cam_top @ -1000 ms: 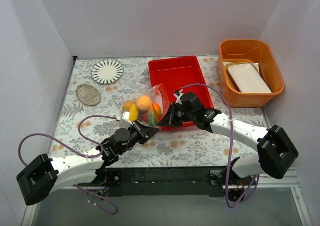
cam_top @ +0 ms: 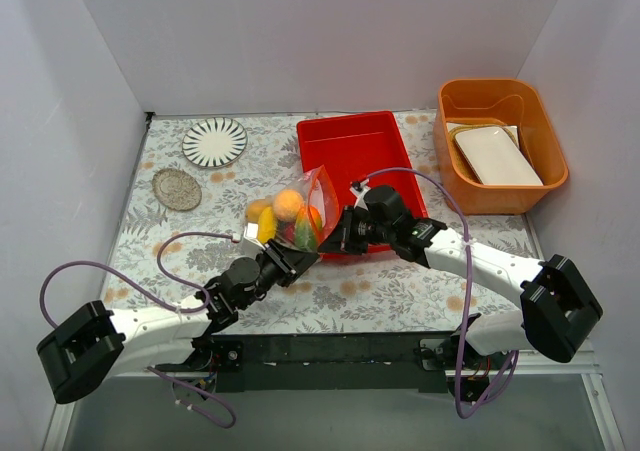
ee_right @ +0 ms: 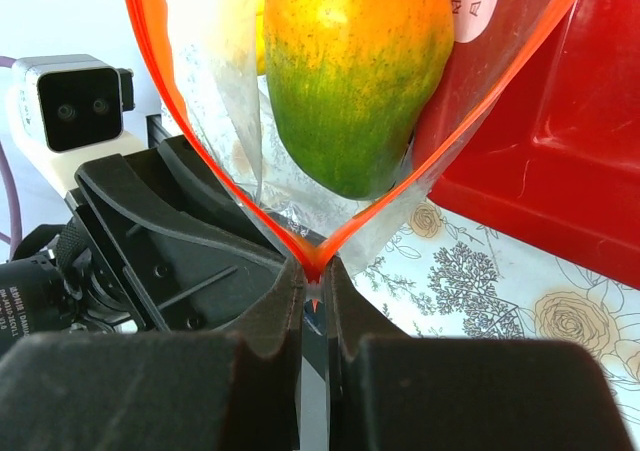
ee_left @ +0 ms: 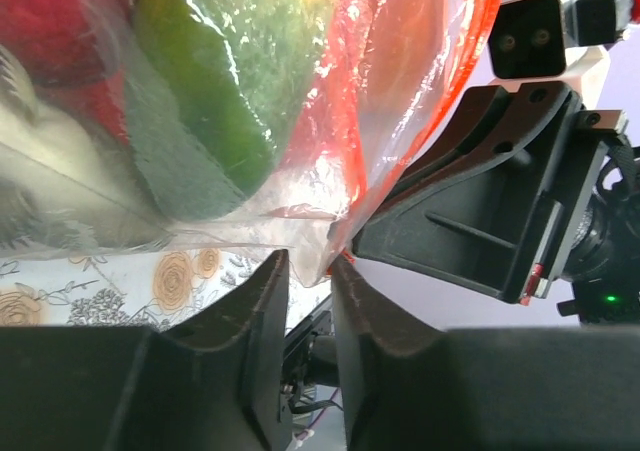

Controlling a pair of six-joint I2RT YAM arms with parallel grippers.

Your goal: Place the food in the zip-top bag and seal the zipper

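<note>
The zip bag [cam_top: 315, 191] holds fruit: an orange ball [cam_top: 288, 205], yellow pieces and a green-orange mango [ee_right: 355, 81]. Its orange zipper edge converges to a corner between my right gripper's fingertips in the right wrist view. My left gripper's fingertips [ee_left: 308, 271] are at the clear lower corner of the bag, close beside the right gripper. Whether either is fully closed on the film is hard to tell. In the top view, the two grippers [cam_top: 300, 256] meet at the bag's front right.
The red bin [cam_top: 355, 141] lies behind and right of the bag. An orange container [cam_top: 500, 201] with white boards stands back right. Two round plates, one striped [cam_top: 214, 142], lie back left. The front of the table is mostly clear.
The bag stays in place. The left and right arms have shifted very slightly around its front corner.
</note>
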